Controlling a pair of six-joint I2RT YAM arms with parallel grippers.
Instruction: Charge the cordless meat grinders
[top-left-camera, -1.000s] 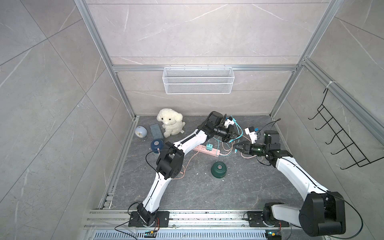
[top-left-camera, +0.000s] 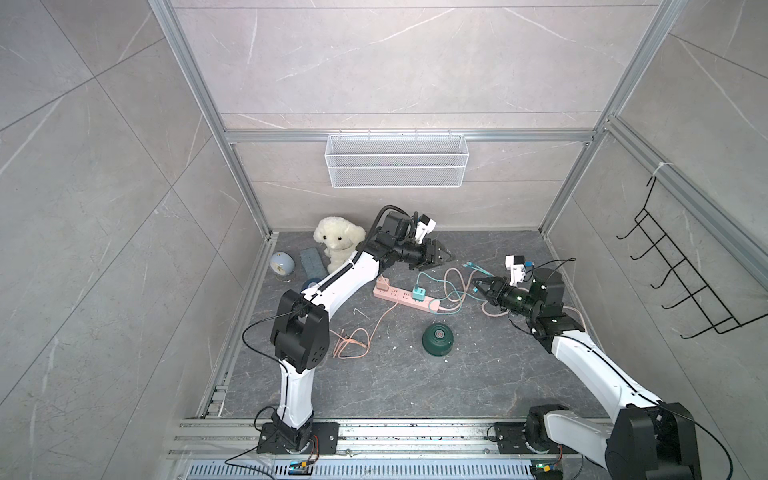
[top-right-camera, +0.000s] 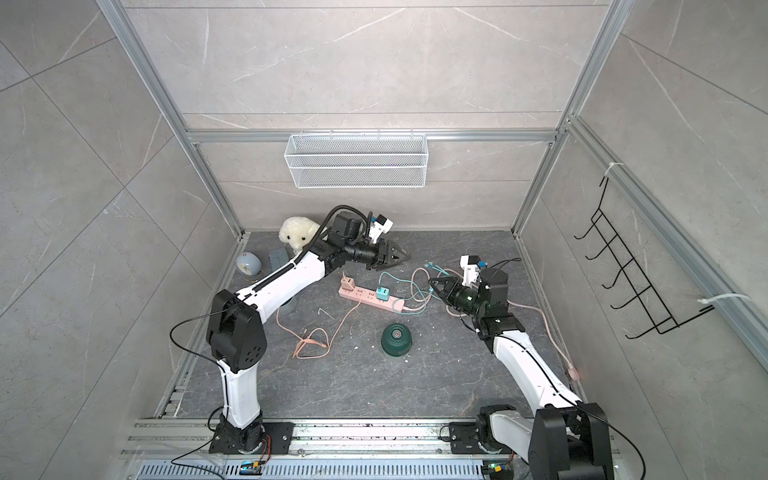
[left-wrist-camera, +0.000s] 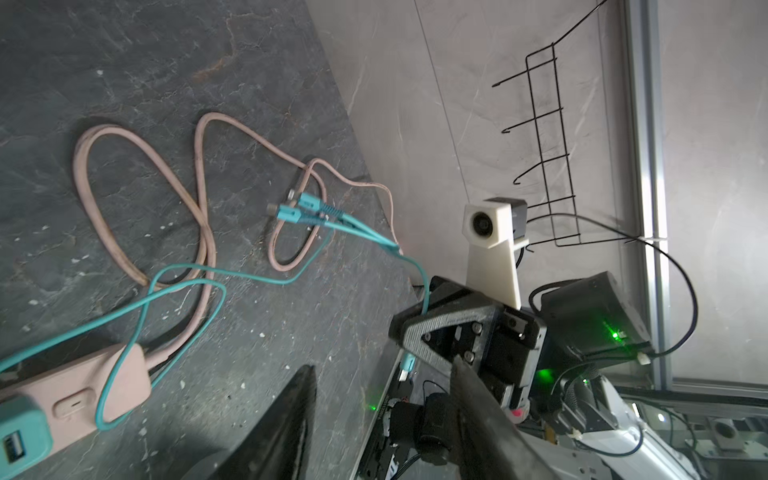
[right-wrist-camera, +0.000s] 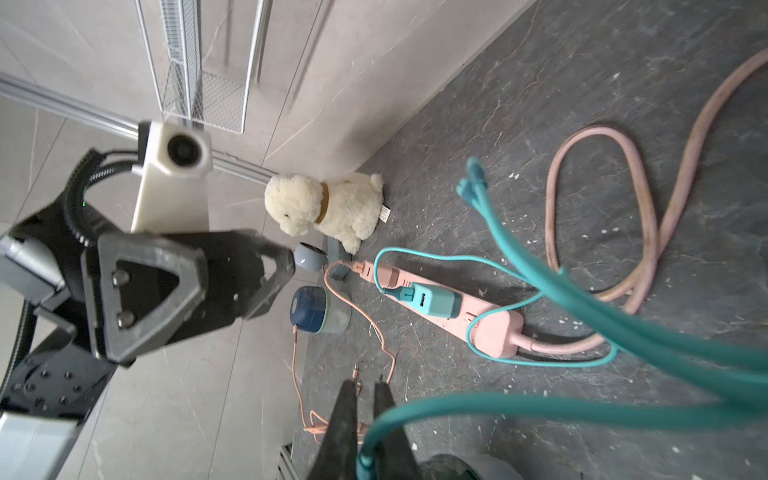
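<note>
My right gripper (top-left-camera: 478, 285) is shut on a teal charging cable; its plug ends stick up beside it in the left wrist view. My left gripper (top-left-camera: 442, 257) stands open above the back of the floor, apart from the cable. A pink power strip (top-left-camera: 404, 296) carries a teal charger (top-left-camera: 418, 293) and a pink plug (top-left-camera: 383, 284). A green grinder (top-left-camera: 437, 339) sits in front of the strip. A blue grinder (right-wrist-camera: 308, 308) stands at the left with a pink cable attached, largely hidden by the left arm in the top left view.
A white plush dog (top-left-camera: 336, 236), a grey block (top-left-camera: 312, 261) and a pale ball (top-left-camera: 281, 263) sit at the back left. A wire basket (top-left-camera: 396, 160) hangs on the back wall, a black rack (top-left-camera: 680, 280) on the right. The front floor is clear.
My left arm has moved left and up, away from the teal cable. The right gripper has shifted slightly with the cable, whose raised loop now hangs lower.
</note>
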